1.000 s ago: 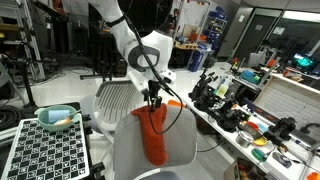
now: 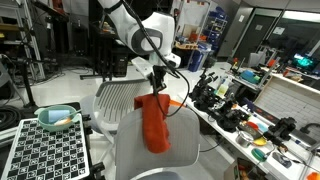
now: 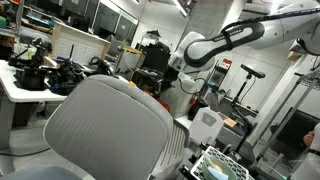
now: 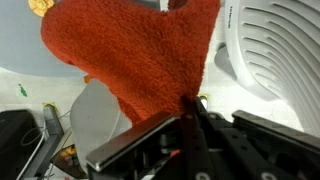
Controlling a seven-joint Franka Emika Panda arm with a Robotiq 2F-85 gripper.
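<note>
A red cloth [image 2: 154, 125] hangs over the grey chair [image 2: 182, 140], draped down its seat side. Just above the cloth's top is my gripper [image 2: 158, 89], pointing down and shut. The wrist view shows the cloth [image 4: 135, 50] spreading from the upper left and narrowing to the fingertips, where my gripper is shut on its edge. The exact pinch is small and partly dark. From the other side, the grey chair's back [image 3: 105, 115] hides most of the cloth.
A second, slatted chair [image 2: 118, 98] stands close beside the grey one. On a checkered surface [image 2: 40, 150] at the left sits a teal bowl [image 2: 56, 117]. A cluttered table [image 2: 235, 100] with tools and cables lies behind to the right.
My gripper has risen a little since about a second ago. The red cloth has come up with it, and its lower end sits higher on the chair.
</note>
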